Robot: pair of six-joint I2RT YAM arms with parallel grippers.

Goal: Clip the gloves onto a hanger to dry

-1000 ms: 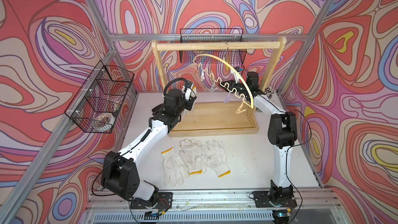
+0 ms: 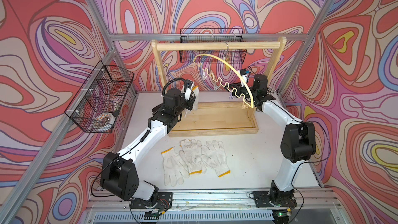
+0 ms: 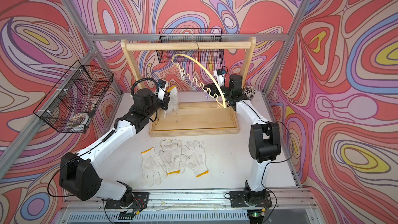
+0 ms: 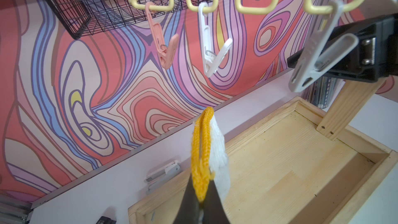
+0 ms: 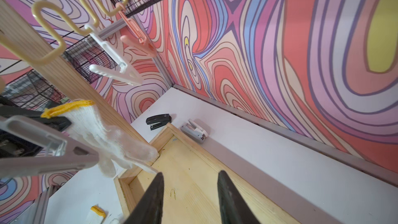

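Observation:
A white glove [image 4: 217,153] with a yellow cuff hangs from my left gripper, which is shut on the cuff's edge. The yellow wavy hanger [image 2: 232,68] hangs from the wooden bar, tilted in the top views. Dangling from its loops are a pink clip [image 4: 161,37], a white clip [image 4: 211,41] and a grey clip [image 4: 317,49], all apart from the held glove. My right gripper stands open, nothing between its fingers. In the right wrist view, the grey clip [image 5: 45,141] is close to the camera, partly covering the left gripper.
Several white gloves [image 2: 191,155] lie flat at the table's front. Under the hanger is the wooden rack's shallow base [image 2: 219,118]. A stapler [image 5: 158,120] and a grey clip-like object [image 5: 194,130] lie behind it. Wire baskets [image 2: 99,99] hang left and back.
The left arm has drawn back slightly to the left, still with the glove. The hanger and its clips have swung a little.

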